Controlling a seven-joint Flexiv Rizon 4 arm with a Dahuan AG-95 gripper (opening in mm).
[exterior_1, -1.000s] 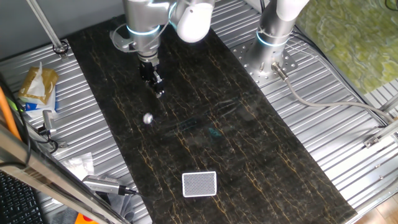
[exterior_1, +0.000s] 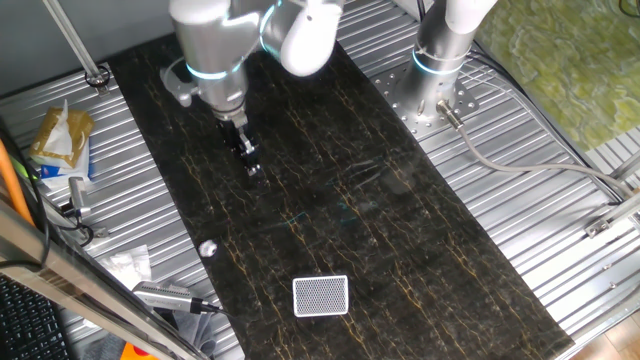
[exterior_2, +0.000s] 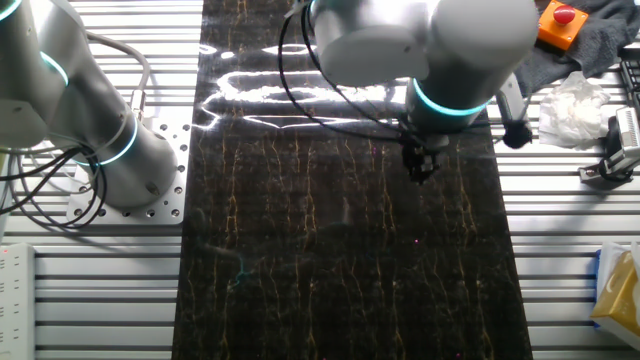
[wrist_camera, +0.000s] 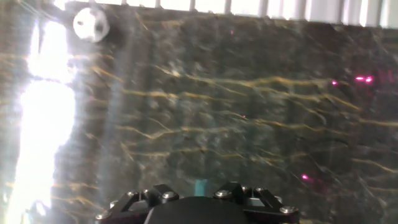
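A small whitish ball (exterior_1: 207, 248) lies at the left edge of the dark marbled board in exterior view 1. The wrist view has the same ball (wrist_camera: 91, 25) at upper left, near the slatted metal beyond the board. My gripper (exterior_1: 252, 168) points down over the board, clearly apart from the ball. In the wrist view its two black fingers (wrist_camera: 166, 192) stand apart at the bottom edge, with no object held between them; a small teal patch shows in the gap. Exterior view 2 shows the gripper (exterior_2: 420, 170) below the arm, but not the ball.
A white mesh-topped box (exterior_1: 320, 296) sits on the near part of the board (exterior_1: 400, 260). Left of the board are a tissue pack (exterior_1: 62, 138), a crumpled white bag (exterior_1: 128, 266) and a grey device (exterior_1: 165, 296). The board's middle is clear.
The ball has travelled away from the gripper, toward the lower left, to the board's edge. The arm has shifted left, and the gripper slightly down in exterior view 1. The white box stays put.
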